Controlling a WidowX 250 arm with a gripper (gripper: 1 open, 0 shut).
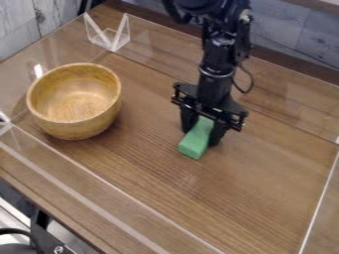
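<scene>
My black gripper [209,117] is low over the wooden table, shut on a green block [197,141]. The block hangs or rests below the fingers, its lower end showing toward the front. Whether it touches the table is hard to tell.
A wooden bowl [74,79] sits at the left. A small clear plastic V-shaped piece [109,32] is at the back left. The front and right of the table [239,198] are clear.
</scene>
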